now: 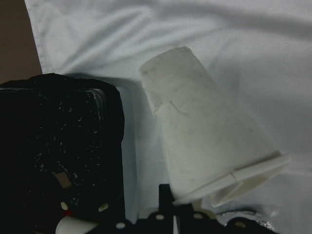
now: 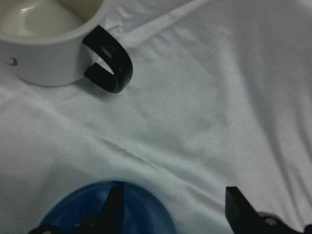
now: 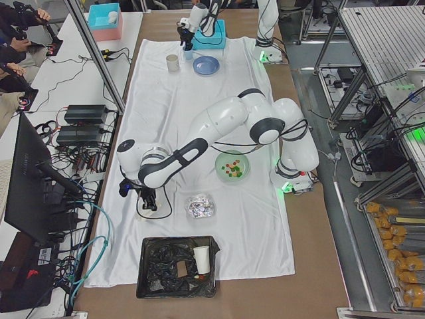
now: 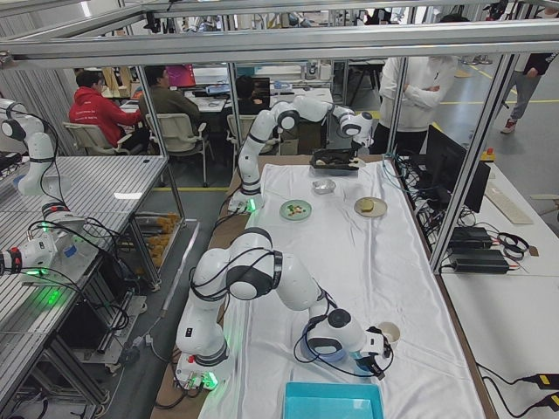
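Observation:
A white, crumpled paper cup (image 1: 209,131) fills the middle of the left wrist view, tilted, its lower end at my left gripper; whether the fingers grip it is unclear. In the camera left view that gripper (image 3: 147,203) is low over the cloth, behind the black-lined bin (image 3: 156,272). In the right wrist view my right gripper is open above a blue item (image 2: 146,209), near a white mug (image 2: 53,63) with a black handle.
A green plate with food pieces (image 3: 232,166), a foil container (image 3: 200,206) and a blue plate (image 3: 206,65) lie on the cloth. A turquoise tray (image 4: 332,401) stands at one end. The cloth's middle is largely clear.

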